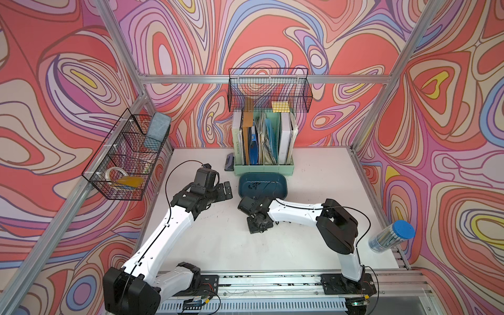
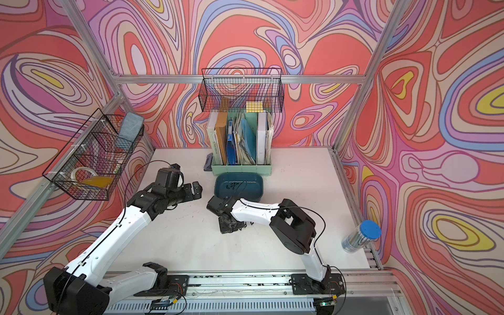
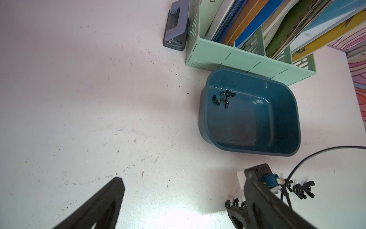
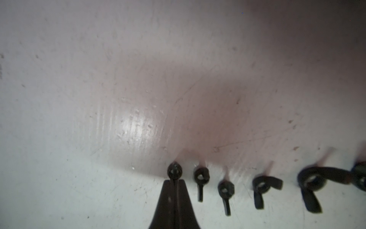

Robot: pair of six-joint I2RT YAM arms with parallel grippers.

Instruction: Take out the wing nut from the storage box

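Note:
The dark blue storage box (image 3: pixel 249 147) holds several black wing nuts (image 3: pixel 225 100) in its far left corner. On the table in front of the box, more black wing nuts (image 4: pixel 226 189) lie in a row. At the row's left end, my right gripper is shut, a wing nut (image 4: pixel 174 170) at its tips; its ring shows, and its wing appears pinched between the fingers. My left gripper stands open and empty above the table, left of the box.
A green file holder (image 1: pixel 262 169) full of folders stands behind the box, with a hole punch (image 3: pixel 176 24) to its left. A blue-lidded jar (image 1: pixel 391 236) is at the far right. Bare table lies in front.

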